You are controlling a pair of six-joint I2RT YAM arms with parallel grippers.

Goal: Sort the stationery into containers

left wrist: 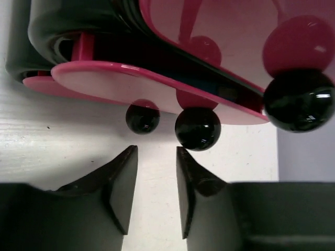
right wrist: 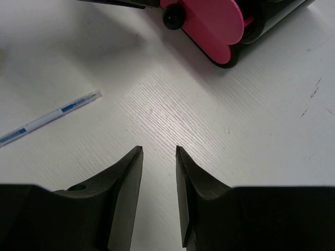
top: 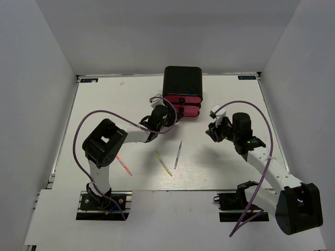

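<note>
A black drawer organizer with pink drawers stands at the back centre. My left gripper is open at its front, just short of a black knob on a pink drawer, nothing between its fingers. The drawer stands slightly out. My right gripper hangs open and empty over the table at the right. A blue pen, a yellow pen and a red pen lie loose on the front half of the table.
The white table is clear at back left and around the organizer's right side. Grey walls border the back and sides; my arms' cables arch above both arms.
</note>
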